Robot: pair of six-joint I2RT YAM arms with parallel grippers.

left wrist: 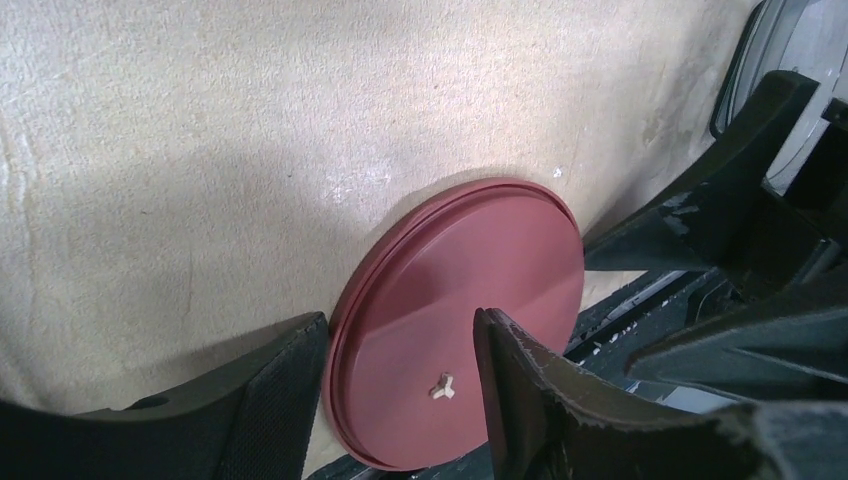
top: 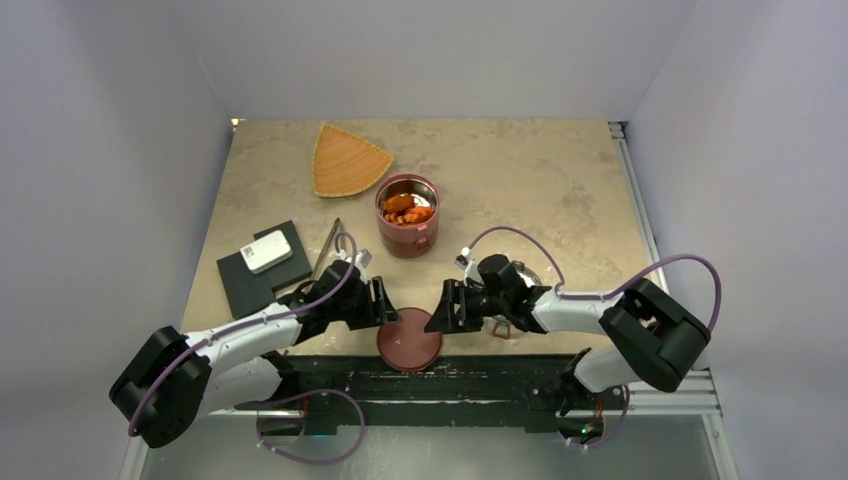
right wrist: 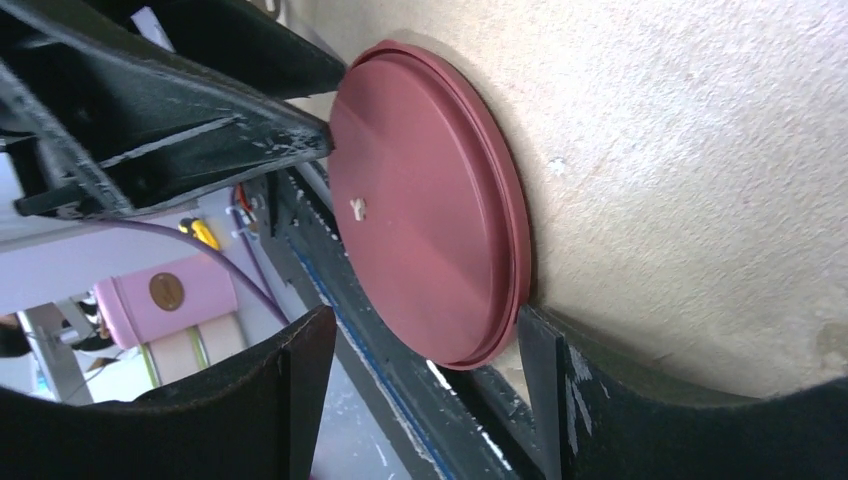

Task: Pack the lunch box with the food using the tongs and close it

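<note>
A round dark-red lid (top: pixel 407 342) (left wrist: pixel 460 270) (right wrist: pixel 420 210) lies at the table's front edge, partly over it. My left gripper (top: pixel 378 305) is part open at the lid's left side, one fingertip by the rim, the other over its top. My right gripper (top: pixel 450 305) is part open at the opposite side, one fingertip against the rim. Behind them stands a red pot (top: pixel 407 238) holding orange food. A metal dish (top: pixel 525 272) is mostly hidden under the right arm.
A woven fan-shaped mat (top: pixel 350 160) lies at the back left. Dark boards (top: pixel 240 290) with a white case (top: pixel 265 252) and a long utensil (top: pixel 325 247) lie at left. The back right is clear.
</note>
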